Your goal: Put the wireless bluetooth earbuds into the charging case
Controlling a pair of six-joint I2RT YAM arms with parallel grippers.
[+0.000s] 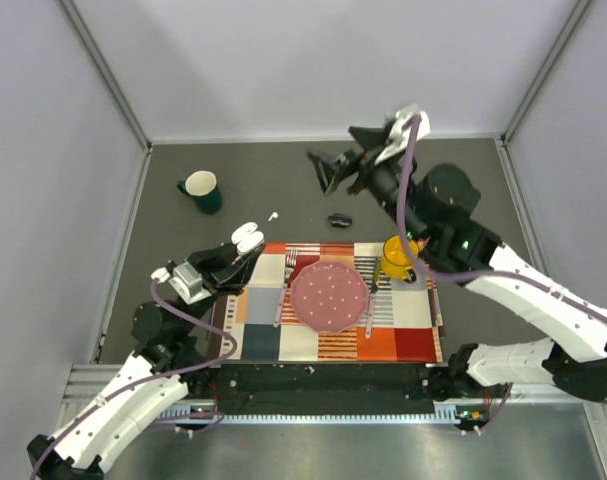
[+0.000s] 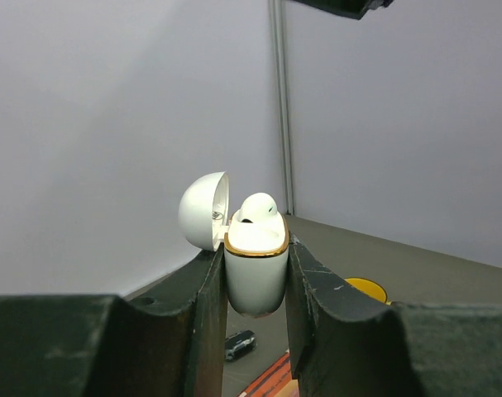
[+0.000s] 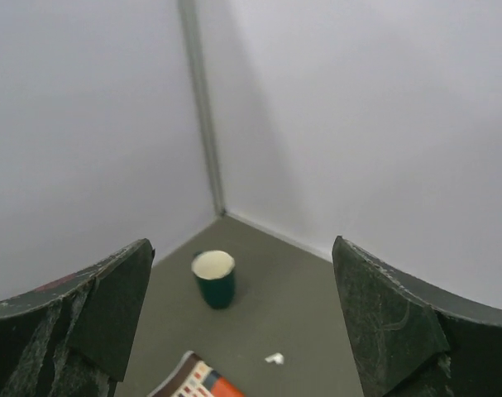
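In the left wrist view, my left gripper is shut on the white charging case [image 2: 255, 285], which stands upright with its lid [image 2: 204, 211] swung up. A rounded white earbud [image 2: 259, 208] shows in the case's top; how deep it sits I cannot tell. From above, the case [image 1: 248, 238] is over the mat's upper left corner. Another small white piece, apparently an earbud [image 1: 273, 216], lies on the bare table just beyond it. My right gripper is open, high above the table's right half, with nothing between its fingers.
A dark green mug [image 1: 204, 192] stands at the back left and a yellow cup [image 1: 396, 256] at the right. On the patterned mat lies a pink plate [image 1: 329, 298] with cutlery beside it. A small black object [image 1: 340, 220] lies behind the mat.
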